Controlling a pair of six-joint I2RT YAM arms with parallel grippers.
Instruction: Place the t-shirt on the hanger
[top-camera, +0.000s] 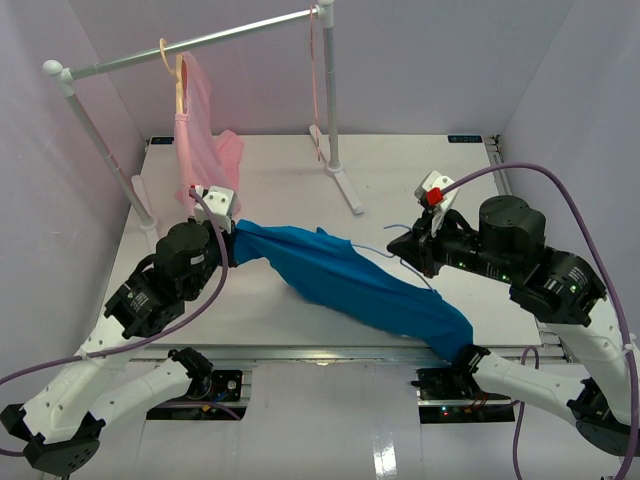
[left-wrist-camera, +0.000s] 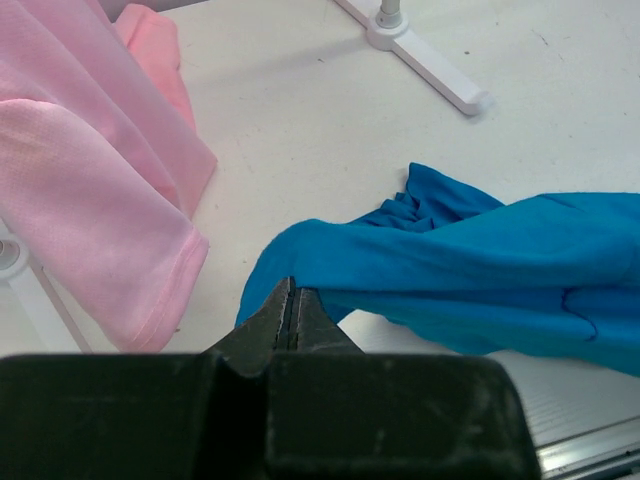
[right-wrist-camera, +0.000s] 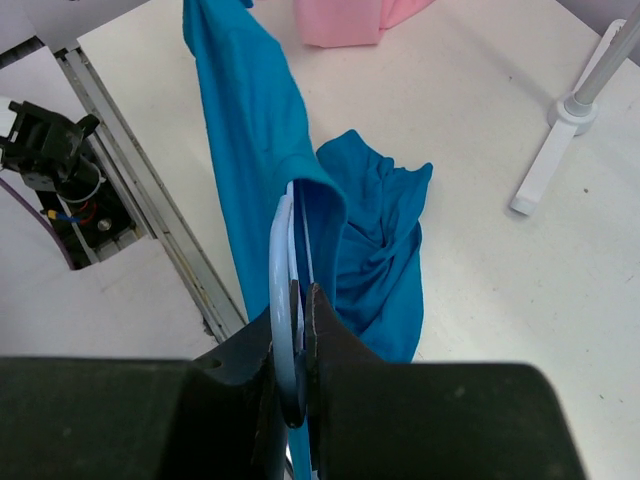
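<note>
The blue t-shirt (top-camera: 350, 285) stretches between my arms, its lower part trailing toward the front edge on the right. My left gripper is shut on its top corner, beside the pink garment (left-wrist-camera: 110, 190). My right gripper is shut on a light-blue hanger (right-wrist-camera: 282, 260), whose body runs into the shirt's fabric in the right wrist view. In the top view the hanger's hook sticks up near that gripper; how far it sits inside the shirt is partly hidden.
A white rack (top-camera: 200, 35) stands at the back left, with the pink garment on a wooden hanger (top-camera: 180, 85) and an empty pink hanger hanging from its bar. The table (top-camera: 420, 180) is clear at the back right. A metal rail runs along the front edge.
</note>
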